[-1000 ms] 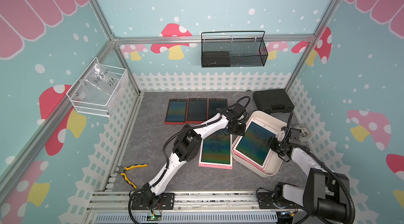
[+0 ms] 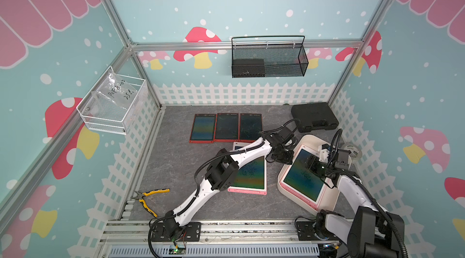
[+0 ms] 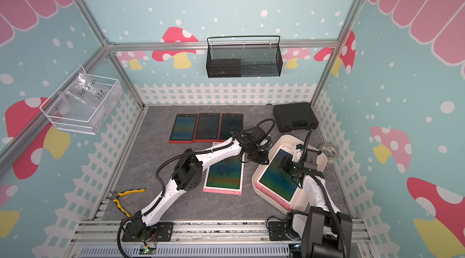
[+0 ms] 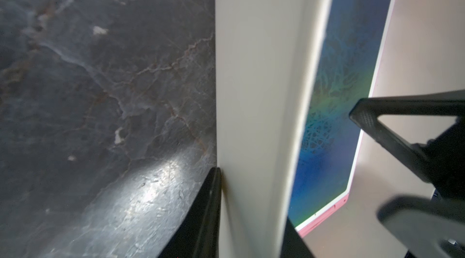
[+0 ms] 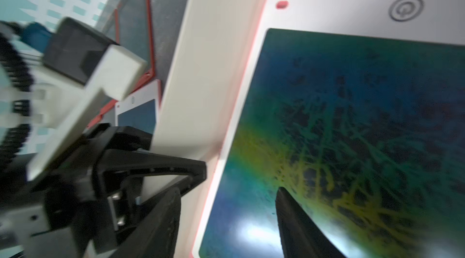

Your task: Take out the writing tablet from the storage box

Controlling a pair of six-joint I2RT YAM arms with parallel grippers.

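A cream storage box (image 2: 284, 183) stands at the right of the table, holding a pink-edged writing tablet (image 2: 305, 175) with a dark screen facing up. My left gripper straddles the box's left wall, one finger outside and one inside; how firmly its fingers press on that wall cannot be told. Over the tablet's right half, my right gripper has its fingers well apart, with nothing held between them. In the right wrist view the tablet's white corner and round power mark show, lying beside the box wall.
Another pink tablet (image 2: 251, 175) lies on the table left of the box, partly under my left arm. Red tablets (image 2: 226, 127) lie in a row behind. A black case (image 2: 314, 116) and a tape roll (image 2: 352, 151) are close to the box. Yellow pliers (image 2: 150, 199) lie front left.
My left gripper has moved right along with it. The right gripper has barely moved.
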